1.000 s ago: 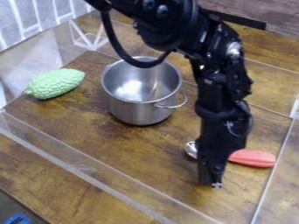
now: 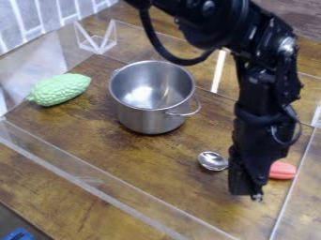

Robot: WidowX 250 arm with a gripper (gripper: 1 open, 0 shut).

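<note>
My black gripper (image 2: 254,187) hangs low at the right of the camera view, over the wooden tabletop (image 2: 138,187), its fingers shut as far as shows. A spoon's silver bowl (image 2: 212,160) lies just left of it. A red object (image 2: 282,171) lies behind it to the right, partly hidden by the gripper. I cannot see anything held between the fingers.
A steel pot (image 2: 148,98) with a side handle stands at upper centre. A green bumpy corn-like object (image 2: 55,89) lies at the left, near clear edge panels. The lower left of the tabletop is clear.
My gripper has moved right and slightly up, uncovering more of the spoon's bowl and covering more of the red object.
</note>
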